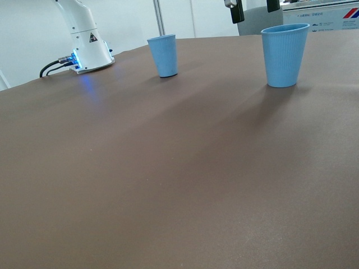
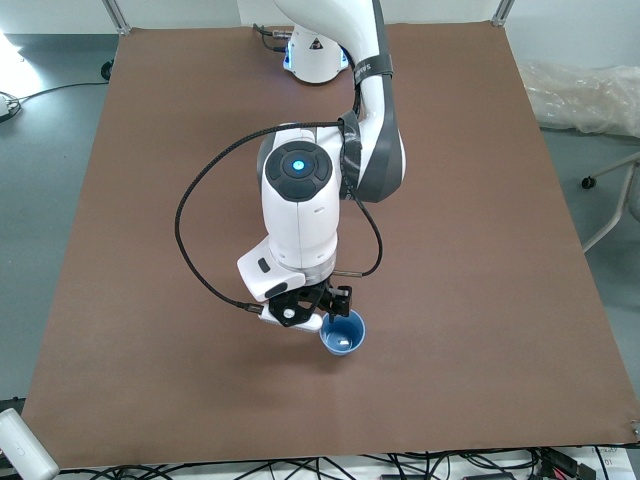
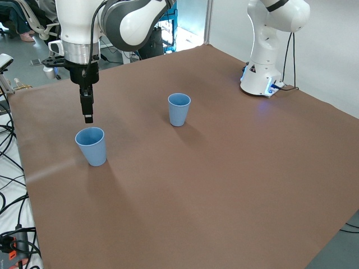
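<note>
A blue cup (image 2: pixel 342 336) sits near the front of the brown table, just below my gripper (image 2: pixel 320 306), which is mostly hidden by the wrist housing. In the top view that cup (image 1: pixel 284 59) stands upright at the right, with the black fingertips (image 1: pixel 274 4) above it, apart from each other. A second blue cup (image 1: pixel 163 55) stands farther left. In the right view the gripper (image 3: pixel 87 117) hangs just above and behind the nearer cup (image 3: pixel 92 150), and the other cup (image 3: pixel 178 112) stands to its right. In the left view the second cup is hidden.
My white arm base (image 3: pixel 259 81) stands at the table's back edge with cables. Much of the brown tabletop (image 3: pixel 224 196) is bare. Tangled cables (image 3: pixel 17 202) run along the front edge, off the table.
</note>
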